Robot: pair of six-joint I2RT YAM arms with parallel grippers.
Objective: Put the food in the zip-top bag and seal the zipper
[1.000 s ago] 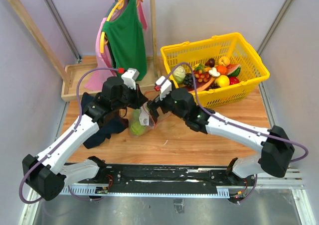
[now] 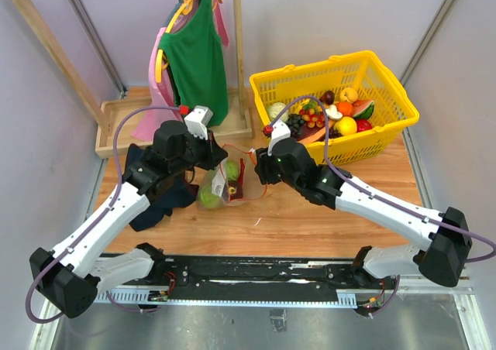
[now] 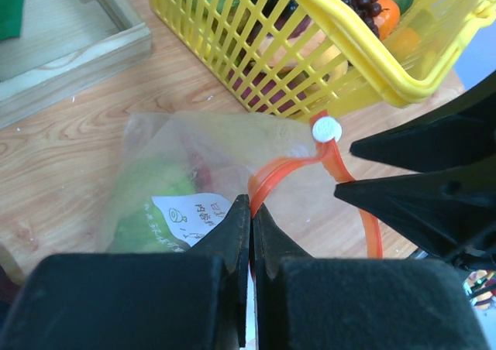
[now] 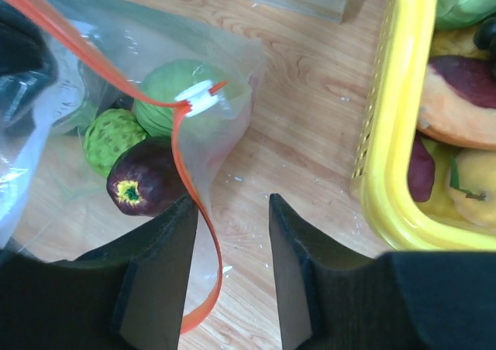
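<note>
The zip top bag (image 2: pixel 236 187) holds a green round item, a custard-apple-like fruit (image 4: pixel 112 142) and an eggplant (image 4: pixel 143 178). My left gripper is shut on the bag's orange-edged rim, whose white slider (image 3: pixel 326 129) stands up to the right. My right gripper is part open at the bag's right side, the orange zip edge passing by its left finger; in the left wrist view its dark fingers sit beside that edge. Whether it touches the rim I cannot tell.
The yellow basket (image 2: pixel 384 137) full of produce stands just behind and right of the bag. A wooden rack (image 2: pixel 105 133) with hanging clothes is at the back left, dark cloth (image 2: pixel 151 211) left of the bag. The front table is clear.
My right gripper has moved rightward from over the middle of the bag to its right edge, and the bag's mouth looks more spread. The left arm has shifted very little.
</note>
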